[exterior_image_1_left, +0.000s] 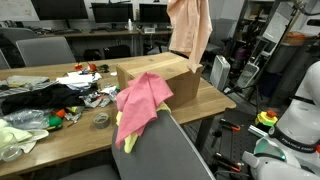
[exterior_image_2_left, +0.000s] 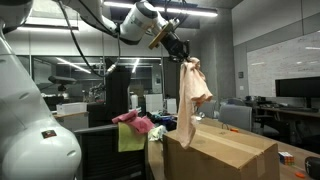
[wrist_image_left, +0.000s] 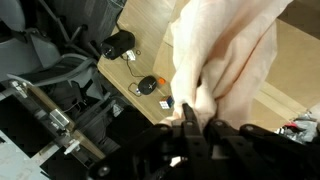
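Observation:
A pale peach cloth (exterior_image_2_left: 189, 95) hangs from my gripper (exterior_image_2_left: 177, 55), which is shut on its upper end high above the table. In exterior view 1 the hanging cloth (exterior_image_1_left: 189, 28) shows at the top, over the cardboard box (exterior_image_1_left: 160, 70), while the gripper is out of frame. The wrist view has the cloth (wrist_image_left: 225, 60) bunched at the gripper and spreading away from it; folds hide most of the fingertips. A pink cloth with a yellow edge (exterior_image_1_left: 143, 102) lies draped over the dark chair back (exterior_image_1_left: 160, 150).
Dark cloths and small items (exterior_image_1_left: 50, 97) clutter the left of the wooden table (exterior_image_1_left: 65, 145). A tape roll (exterior_image_1_left: 101, 120) sits near its middle. Monitors (exterior_image_1_left: 112, 13) stand on desks behind. The robot's base (exterior_image_1_left: 290, 140) is at the right.

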